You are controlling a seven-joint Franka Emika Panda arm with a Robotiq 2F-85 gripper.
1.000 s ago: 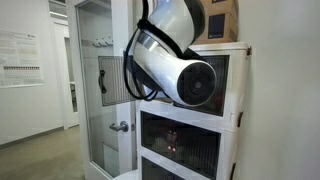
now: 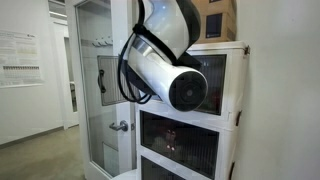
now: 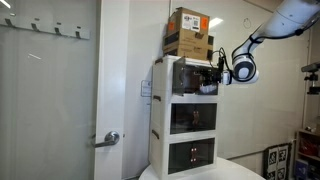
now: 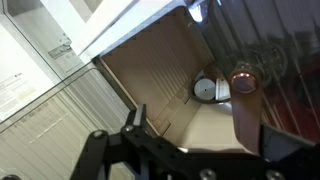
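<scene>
A white cabinet [image 3: 165,115] with dark-windowed compartments stands by the wall. My gripper [image 3: 217,73] is at its top compartment in exterior view 2. In exterior view 1 the arm covers the gripper and much of that compartment. The wrist view shows my gripper with its fingers wide apart. Between them in the picture rises a narrow brown handle [image 4: 247,118] with a round stud. Beyond lies the compartment's inside, holding a small round white-and-dark object [image 4: 205,90].
Cardboard boxes [image 3: 188,35] are stacked on the cabinet, close to the arm. Two lower compartments [image 3: 192,117] appear closed. A door with a lever handle [image 3: 108,139] is to the left. Bare wall [image 2: 280,100] lies right of the cabinet in exterior view 1.
In exterior view 1 the arm's rounded end has shifted slightly down and left over the last second or so. The cabinet and boxes look unmoved.
</scene>
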